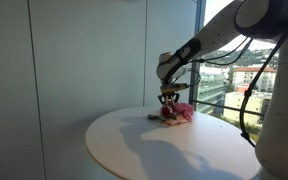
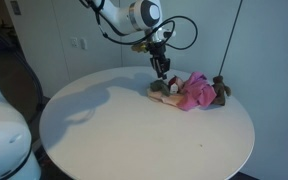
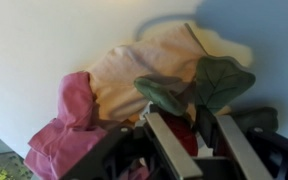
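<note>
My gripper points down over a heap of soft items, its two fingers (image 3: 176,148) standing apart. Beneath and between them shows something dark red (image 3: 181,128) with green leaves (image 3: 220,82); whether the fingers touch it cannot be told. A peach cloth (image 3: 134,72) lies flat under the leaves. Bunched beside it is a pink cloth (image 3: 66,130). In exterior view 2 the gripper (image 2: 162,73) hangs just over the left part of the heap, with the pink cloth (image 2: 197,92) to its right.
A dark brown item (image 2: 221,91) sits at the heap's right end, near the table edge. The white round table (image 2: 134,135) is bare in front and to the left. Behind the heap stand a plain wall and a window (image 1: 216,80).
</note>
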